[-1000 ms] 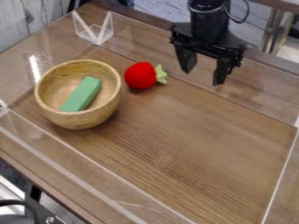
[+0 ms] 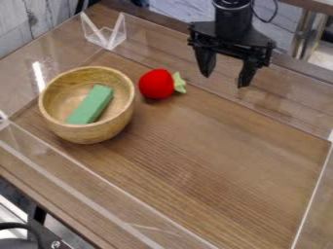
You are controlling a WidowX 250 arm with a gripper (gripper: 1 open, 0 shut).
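Observation:
My black gripper (image 2: 228, 60) hangs over the back right of the wooden table (image 2: 208, 175), its fingers pointing down and spread apart, with nothing visible between them. To its lower left lies a red object (image 2: 158, 84) with a small green top, apart from the gripper. At the left, a round wooden bowl (image 2: 56, 97) holds a green oblong block (image 2: 92, 105).
A clear, angular transparent item (image 2: 107, 29) stands at the back left. A black cable runs along the bottom left corner. The middle and front right of the table are clear.
The gripper has shifted and turned slightly over the same area at the back right. The red object, the bowl and the green block look unchanged.

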